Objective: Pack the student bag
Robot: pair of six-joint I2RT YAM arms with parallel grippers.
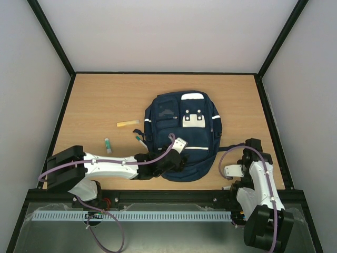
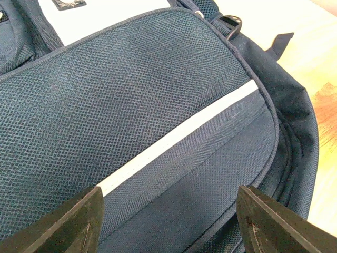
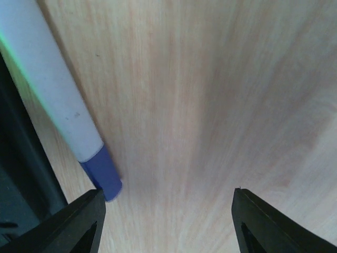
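Note:
A navy backpack (image 1: 183,118) lies flat in the middle of the table, its white-striped front pocket (image 2: 174,105) filling most of the left wrist view. Above the lower part of the bag, my left gripper has its fingers apart with nothing visible between them. At the front right, a white marker with a blue cap (image 3: 102,171) lies on the wood beside a dark edge. My right gripper is open over the table; the cap end is close to its left finger, and bare wood shows between the fingers.
Left of the bag lie a yellow bar-shaped item (image 1: 127,123), a small white and teal tube (image 1: 108,145) and a pen with a teal end (image 1: 140,141). A black frame (image 1: 158,195) borders the table front. Bare table spreads at the back left.

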